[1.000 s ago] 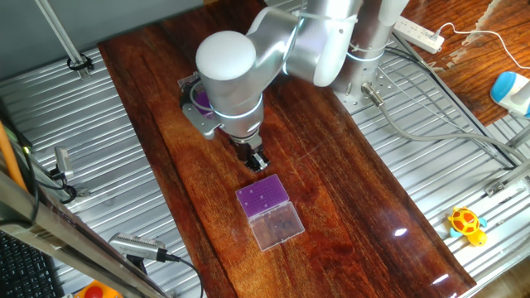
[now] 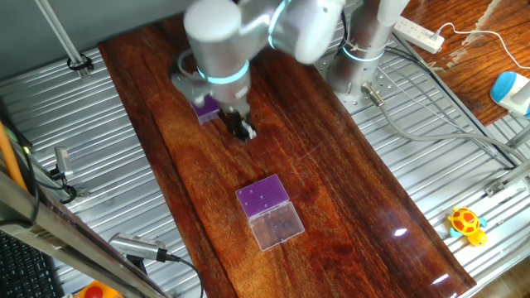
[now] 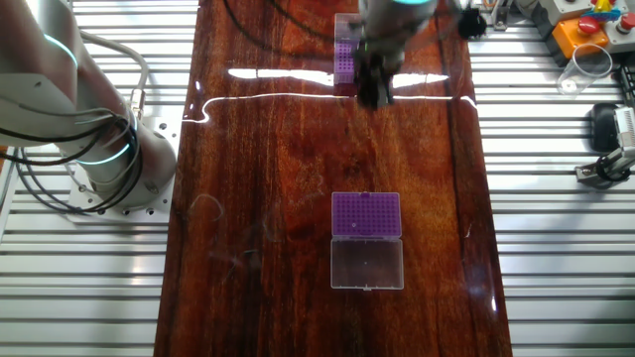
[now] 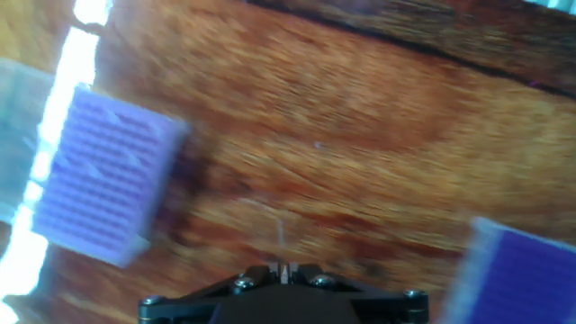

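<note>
My gripper [image 2: 243, 131] is over the wooden table between two purple racks, blurred by motion. In the wrist view the fingertips of the gripper look close together, and nothing shows clearly between them. The near purple rack [image 3: 366, 214] sits in an open box whose clear lid [image 3: 367, 264] lies flat beside it; a few pale specks dot this rack in exterior view 1. Toward the far end, another purple rack [image 4: 103, 175] has a clear lid behind it. Part of the far rack [image 2: 204, 109] is hidden by the arm in exterior view 1.
Bare wood [image 2: 331, 207] surrounds the near box. A glare strip crosses the table by the far rack. Off the table are a toy turtle [image 2: 466, 222], a power strip [image 2: 418, 35], a camera [image 2: 137, 246] and a clear cup [image 3: 585, 67].
The arm has swung away from the near box toward the far rack. Both boxes stay where they were.
</note>
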